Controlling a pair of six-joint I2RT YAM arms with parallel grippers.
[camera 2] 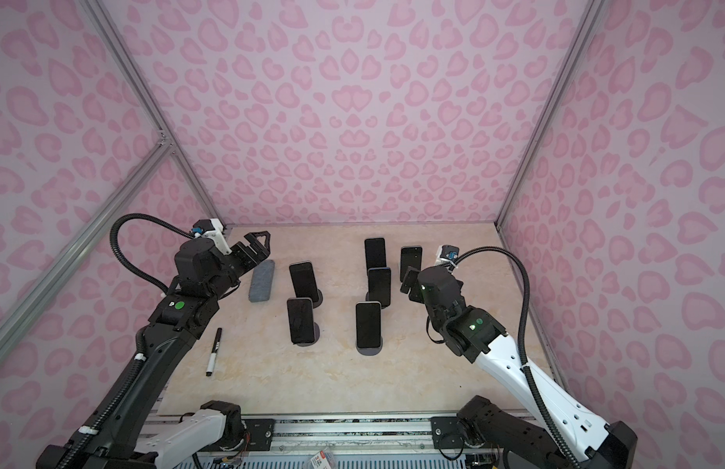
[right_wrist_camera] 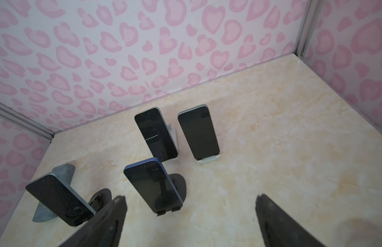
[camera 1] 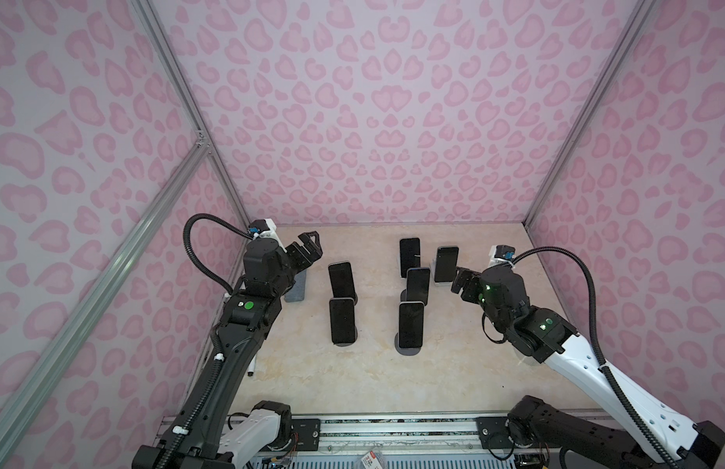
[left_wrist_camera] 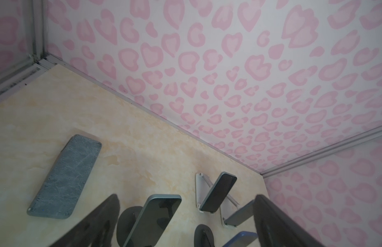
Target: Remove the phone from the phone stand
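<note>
Several phones lean on small stands across the table. In the right wrist view, a blue-edged phone (right_wrist_camera: pixel 153 185) rests on a dark round-based stand (right_wrist_camera: pixel 179 185). Behind it, two phones, one on the left (right_wrist_camera: pixel 156 133) and one on the right (right_wrist_camera: pixel 198 132), sit on white stands. Two front phones, one on the left (camera 2: pixel 300 321) and one on the right (camera 2: pixel 368 325), stand nearer me, with another phone (camera 2: pixel 304 280) behind the left one. My left gripper (camera 1: pixel 309 247) is open above the table's left side, holding nothing. Open and empty, my right gripper (camera 1: pixel 461 280) hangs right of the phones.
A grey block (camera 2: pixel 261 281) lies flat at the left, beneath the left gripper. A marker pen (camera 2: pixel 214 351) rests near the table's left edge. Right of the stands, the table (right_wrist_camera: pixel 273 123) is bare, as is its front strip.
</note>
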